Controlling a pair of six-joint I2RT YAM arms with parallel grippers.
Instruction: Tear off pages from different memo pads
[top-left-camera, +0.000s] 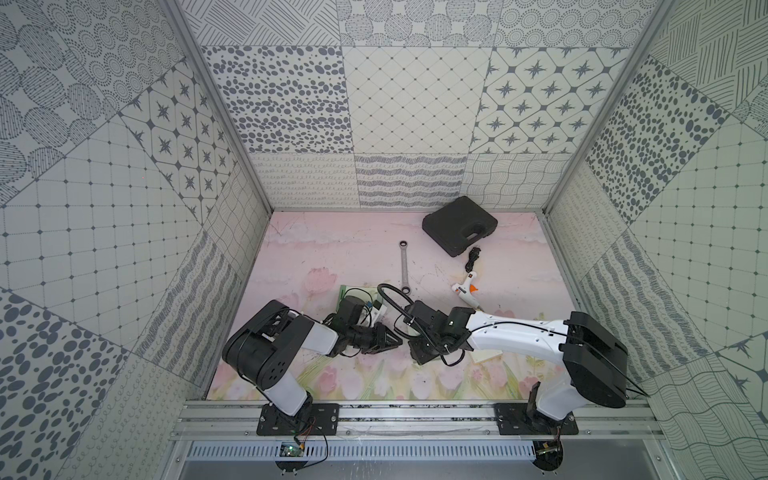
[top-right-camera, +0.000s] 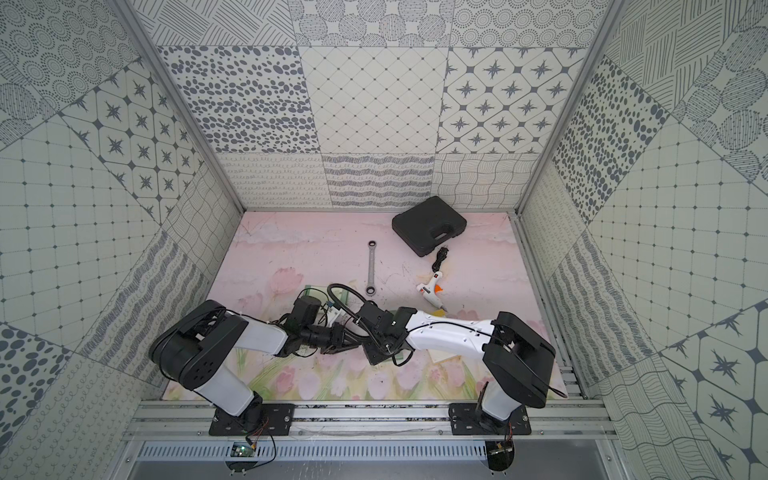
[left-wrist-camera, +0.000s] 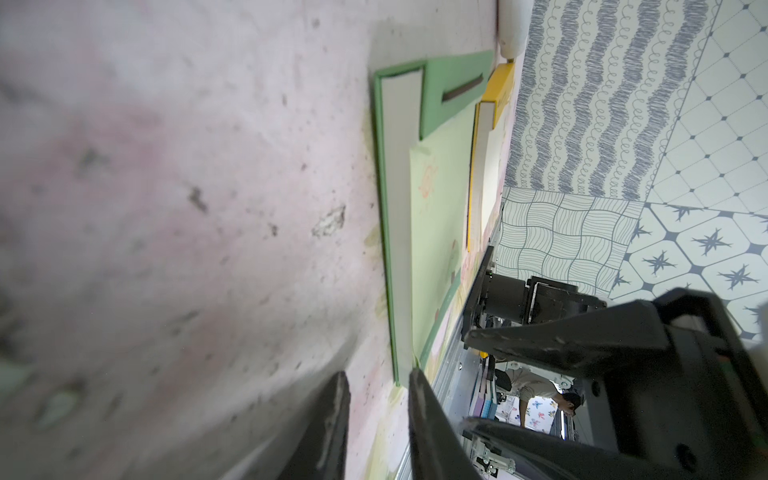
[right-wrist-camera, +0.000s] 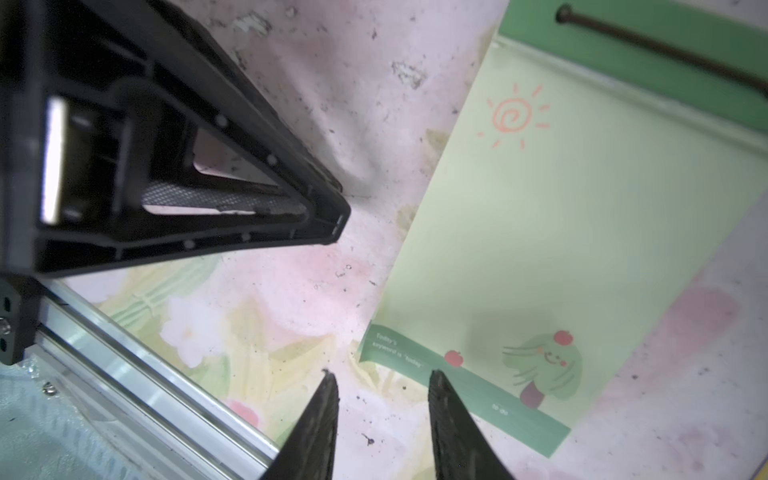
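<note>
In the right wrist view a green memo pad (right-wrist-camera: 608, 200) lies flat, its pale green top page printed with a sun and a darker band along the lower edge. My right gripper is parted, just off that banded edge near its left corner, with nothing between its fingers. My left gripper also has a gap between its fingertips, low over the table beside the pad's corner, holding nothing. Beyond the green pad lies a yellow-bound pad (left-wrist-camera: 483, 160), whose page (top-left-camera: 485, 354) shows below the right arm from above.
A wrench (top-left-camera: 404, 268), a glue gun (top-left-camera: 466, 286) and a black case (top-left-camera: 459, 225) lie farther back. A green-edged item (top-left-camera: 342, 293) is mostly hidden behind the left arm. Both grippers are close together. The back left of the table is free.
</note>
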